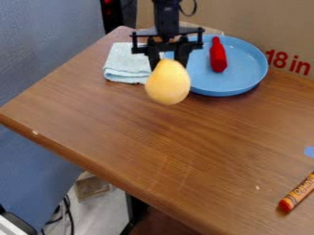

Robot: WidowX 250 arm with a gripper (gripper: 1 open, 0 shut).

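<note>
The black gripper [167, 58] hangs above the upper middle of the table, shut on a yellow pear-shaped object [167, 84]. The object is held up over the table, in front of the left side of a blue plate [233, 80]. On the plate lies a red elongated item [218, 55]. A light blue folded cloth [125, 64] lies left of the plate, partly behind the gripper.
An orange tube [298, 191] lies at the table's right front, below a small blue patch [309, 152]. The middle and left of the wooden table [135, 147] are clear. A cardboard board [276, 23] stands at the back.
</note>
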